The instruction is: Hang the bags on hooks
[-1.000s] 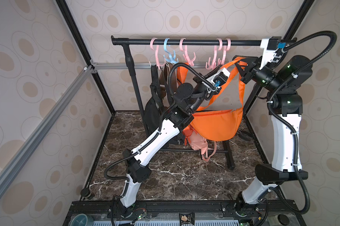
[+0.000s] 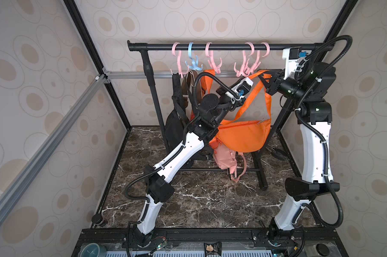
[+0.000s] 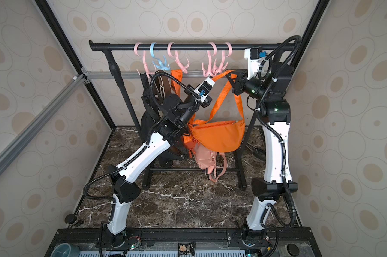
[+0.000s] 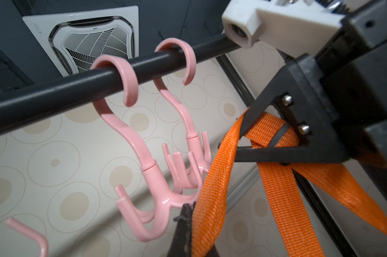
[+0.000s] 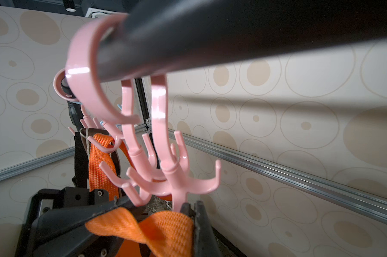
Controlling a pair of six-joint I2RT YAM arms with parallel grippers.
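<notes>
An orange bag [image 2: 245,137] hangs below the rack, its strap [image 4: 215,192] raised near the rightmost pink hooks [image 5: 174,171]. My right gripper [image 2: 266,77] is shut on the strap, which loops round its fingers in the left wrist view. Further left along the strap, my left gripper is shut on it as well; its tips are partly covered by the orange webbing. In the right wrist view, the held strap [image 5: 167,231] lies just below the nearest pink hook, apart from its prongs. The left fingertips are hidden in the top left view.
A black rail [image 2: 227,47] carries several pink hangers and one blue hanger [image 2: 192,62]. Black and brown bags [image 2: 176,124] crowd the left side. A pink bag [image 2: 225,156] hangs behind the orange one. The marble floor in front is clear.
The right arm has moved left and the orange bag has risen slightly. The left gripper has shifted slightly left. The rightmost pink hanger has slid a little right and now leans.
</notes>
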